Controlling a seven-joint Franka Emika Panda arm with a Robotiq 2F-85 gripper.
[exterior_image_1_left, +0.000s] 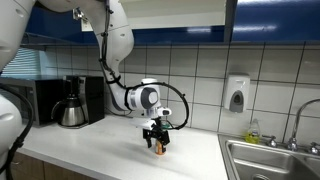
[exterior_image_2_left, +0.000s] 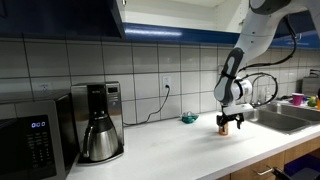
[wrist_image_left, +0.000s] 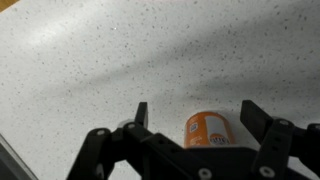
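An orange bottle-like object (wrist_image_left: 207, 130) with a white spot on its top stands on the white counter, at the lower middle of the wrist view. My gripper is open, its two fingers well apart, with the orange object between and slightly below them. In exterior view 1 the gripper (exterior_image_1_left: 157, 134) is low over the counter, and the orange object (exterior_image_1_left: 159, 148) shows just under it. The same object (exterior_image_2_left: 223, 128) appears in exterior view 2 beneath the arm. Whether the fingers touch it cannot be told.
Behind the arm, a teal item (exterior_image_2_left: 189, 117) lies near the tiled wall. A sink (exterior_image_1_left: 265, 160) borders the counter's right side, with a soap bottle (exterior_image_1_left: 254, 132) behind it. A coffee maker (exterior_image_2_left: 99, 122) and microwave (exterior_image_2_left: 31, 136) stand at the other end. Much of the counter between is clear.
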